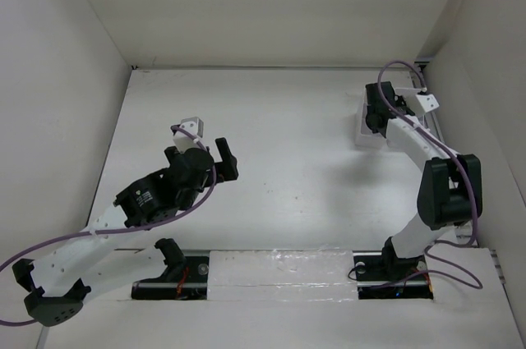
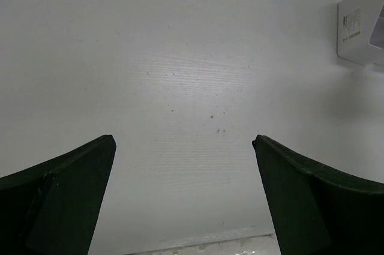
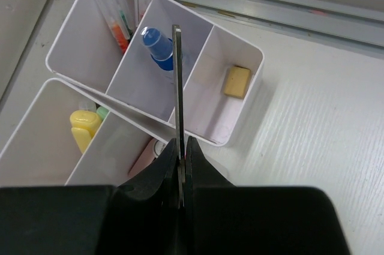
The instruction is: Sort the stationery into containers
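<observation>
My right gripper is shut on a pair of scissors, held above two white divided containers at the back right. One container (image 3: 255, 57) holds pens (image 3: 117, 30), a blue bottle (image 3: 158, 48) and a tan eraser (image 3: 237, 81). The other container (image 3: 27, 123) holds yellow items (image 3: 85, 123), something green and a pinkish item, partly hidden by the gripper. In the top view this arm covers much of both containers. My left gripper stands open over bare table at the left, nothing between its fingers.
The white table (image 1: 279, 152) is clear across the middle and left. Walls enclose the back and sides, with a metal rail (image 3: 288, 9) along the edge near the containers. A container's corner (image 2: 357, 33) shows in the left wrist view.
</observation>
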